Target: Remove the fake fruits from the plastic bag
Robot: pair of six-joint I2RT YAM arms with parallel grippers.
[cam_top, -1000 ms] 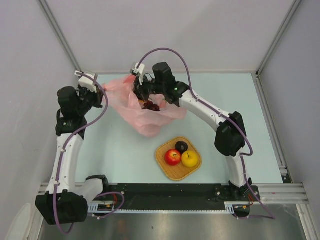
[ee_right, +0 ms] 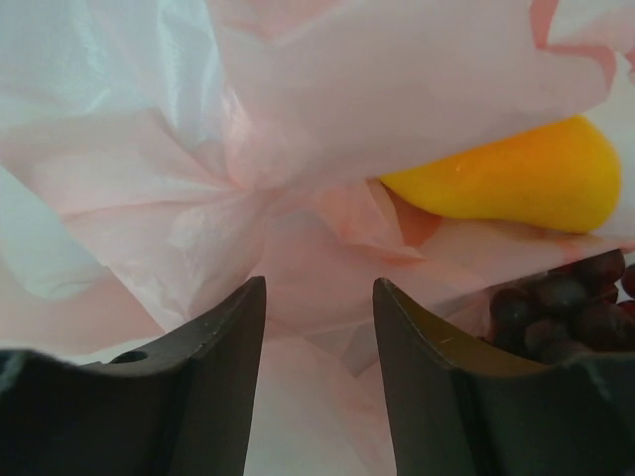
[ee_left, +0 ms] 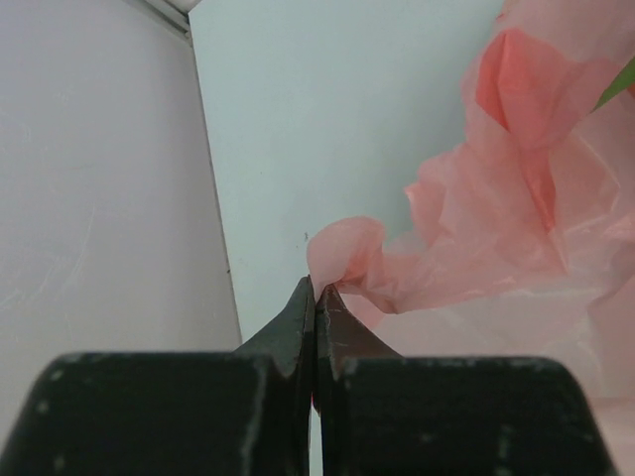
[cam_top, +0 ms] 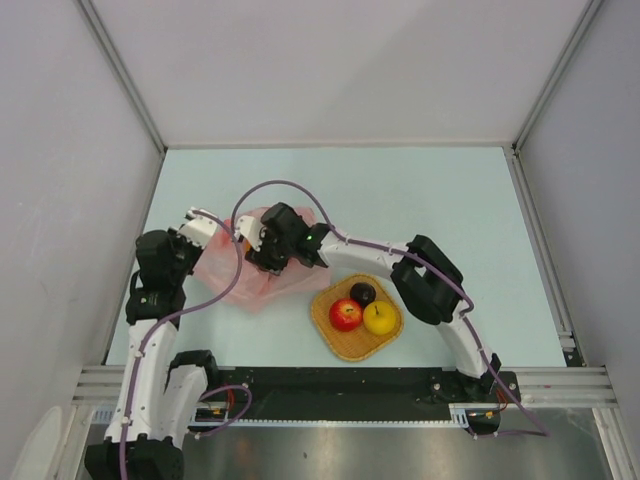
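The pink plastic bag (cam_top: 222,270) lies spread and crumpled on the left of the table. My left gripper is shut on a thin fold at the bag's edge. Over the bag's middle, my right gripper is part open, with a clear gap between its fingertips and pink film behind them. Inside the bag, the right wrist view shows a yellow fruit (ee_right: 536,177), partly under film, and dark grapes (ee_right: 561,305) beside the right finger. A sliver of green leaf (ee_left: 620,83) shows at the left wrist view's right edge.
A wicker basket (cam_top: 352,347) stands at the front middle, holding a red apple (cam_top: 346,314), a yellow apple (cam_top: 380,318) and a dark fruit (cam_top: 363,293). The table's right side and back are clear. A wall (ee_left: 89,228) runs close by the left arm.
Both arms and the bag have come down and toward the front of the table; the bag, held up earlier, now lies flatter. The right gripper also moved left. The basket is unchanged.
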